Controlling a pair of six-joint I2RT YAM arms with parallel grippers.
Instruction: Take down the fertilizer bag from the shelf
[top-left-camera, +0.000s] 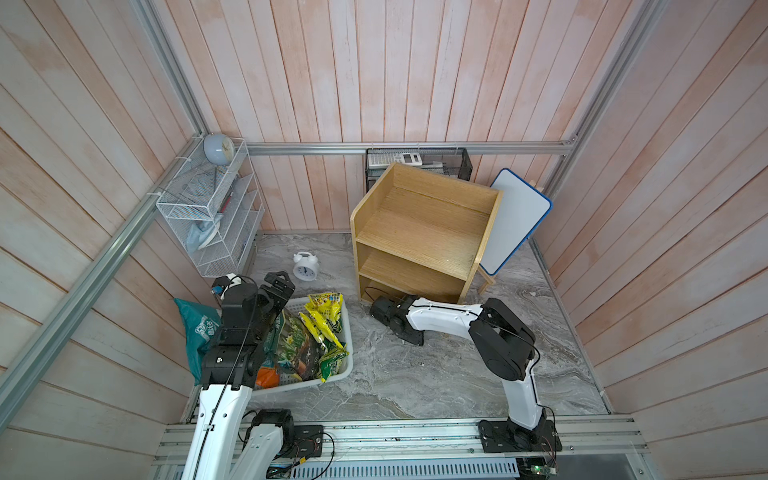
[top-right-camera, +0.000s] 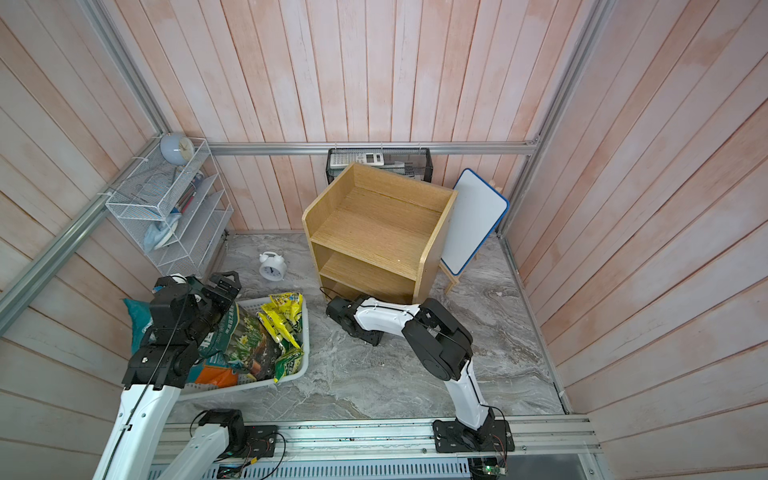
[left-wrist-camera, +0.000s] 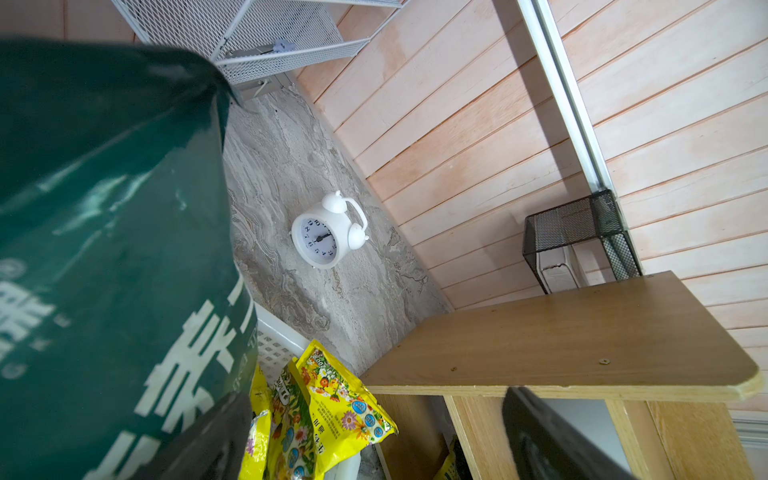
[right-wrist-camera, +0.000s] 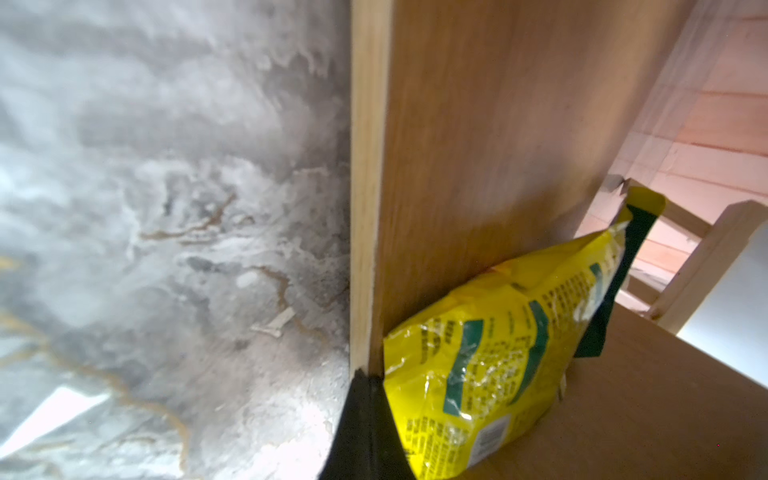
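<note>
A yellow fertilizer bag (right-wrist-camera: 488, 360) with dark green bands lies inside the lower part of the wooden shelf (top-left-camera: 424, 224), against a side board in the right wrist view. My right gripper is shut with nothing between its fingers, right at the bag's near edge and the board's front edge; the bag is outside the fingers. From the top views the bag is hidden behind the right arm. My left gripper stands open above the white basket (top-left-camera: 345, 360) of bags at the left, beside a large dark green bag (left-wrist-camera: 104, 256).
A white alarm clock (top-left-camera: 305, 266) stands behind the basket. A wire rack (top-left-camera: 212, 208) is at the back left, a whiteboard (top-left-camera: 512, 220) leans right of the shelf, and a mesh holder (left-wrist-camera: 576, 224) is behind it. The worktop in front is mostly clear.
</note>
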